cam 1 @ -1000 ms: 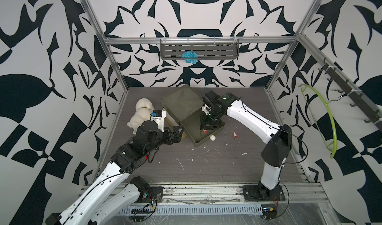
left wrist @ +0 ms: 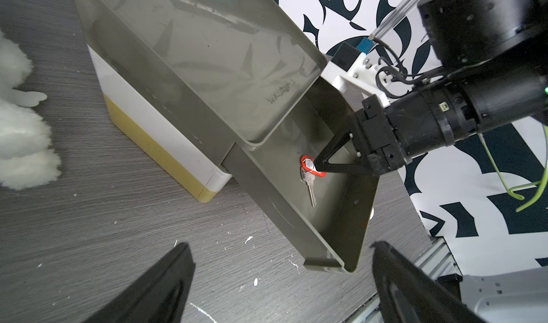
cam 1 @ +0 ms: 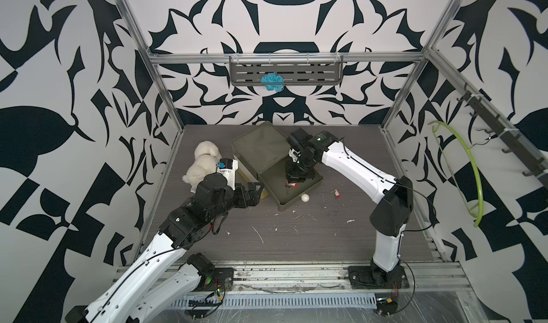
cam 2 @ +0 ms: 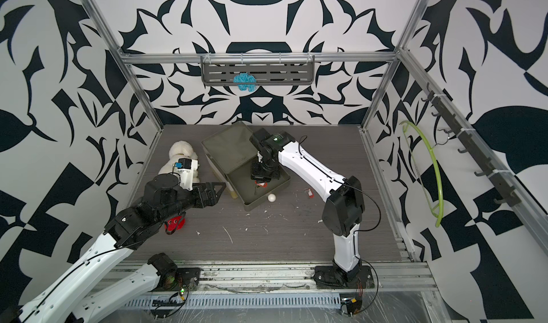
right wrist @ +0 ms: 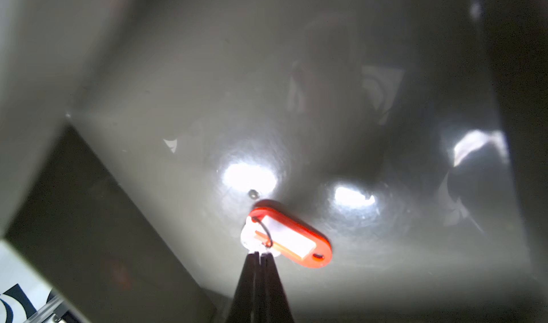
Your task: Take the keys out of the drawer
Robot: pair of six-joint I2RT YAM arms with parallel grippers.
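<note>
The olive-grey drawer is pulled out of its box. A key with a red tag and ring lies on its floor. My right gripper is down inside the drawer, shut, its tips just beside the key ring; nothing shows held between its fingers. The key blade is hidden beneath it in the right wrist view. My left gripper hangs open at the drawer's near left, outside it.
A white plush toy sits left of the box. A white ball and a small red-and-white item lie right of the drawer. The front table is fairly clear.
The right arm has moved slightly left in the top left view, over the drawer, uncovering more of the red tag. The left arm is unmoved.
</note>
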